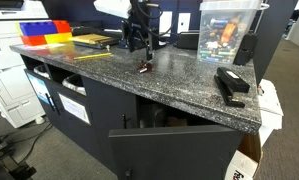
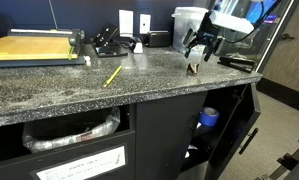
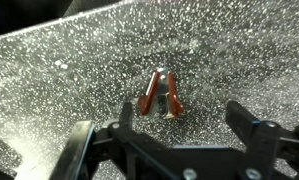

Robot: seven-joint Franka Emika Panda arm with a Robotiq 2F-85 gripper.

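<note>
A small reddish-brown two-armed object (image 3: 171, 104), perhaps a clip or small pliers, lies on the speckled dark countertop (image 3: 224, 60). In the wrist view it sits between and a little ahead of my open gripper, whose fingers are spread wide with nothing held. From the first exterior view, the gripper (image 1: 139, 44) hangs just above the brown object (image 1: 144, 68). The second exterior view has the gripper (image 2: 197, 50) over the same object (image 2: 192, 69), partly overlapping it, so the remaining gap is hard to judge.
A clear tub of colourful items (image 1: 227, 32) stands at the back right, with a black stapler-like object (image 1: 231, 86) nearer the counter's end. To the left lie a yellow pencil (image 1: 92, 57), a yellow tray (image 2: 29, 48) and coloured blocks (image 1: 47, 38). A cabinet door (image 1: 174, 152) stands open below.
</note>
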